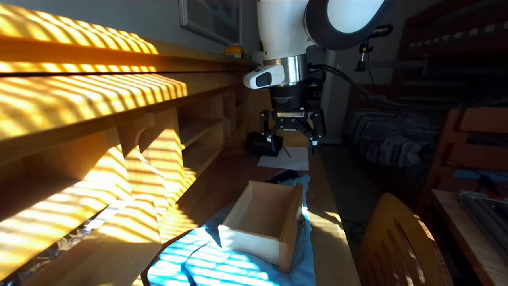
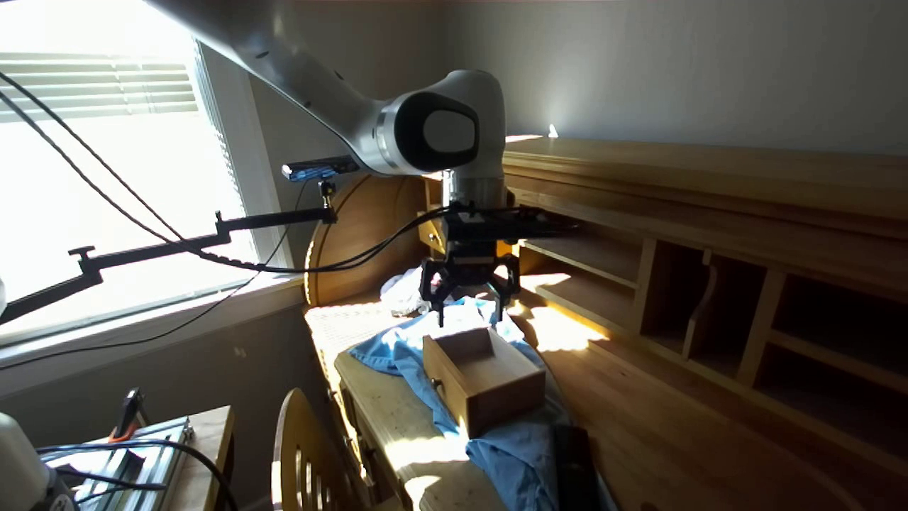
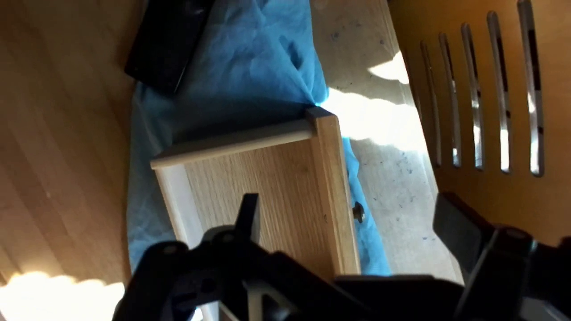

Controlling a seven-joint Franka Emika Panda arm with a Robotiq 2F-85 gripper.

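Observation:
A small wooden drawer [image 1: 260, 217] sits open side up on a blue cloth [image 1: 209, 262], its inside bare where it shows. Its front panel with a round knob [image 3: 358, 212] faces the chair side of the desk. My gripper [image 1: 291, 143] hangs above the drawer with its fingers spread wide and nothing between them. From the wrist, one finger [image 3: 247, 219] appears over the drawer's inside and the other lies out past the knob side. The gripper hides the drawer's near end in that view.
A black object [image 3: 168, 43] lies on the cloth beside the drawer. Shelves [image 2: 664, 289] line the desk's back. A slatted wooden chair [image 1: 405, 243] stands close to the front edge. White paper [image 1: 285, 159] lies farther along; bare desktop [image 2: 681, 409] is clear.

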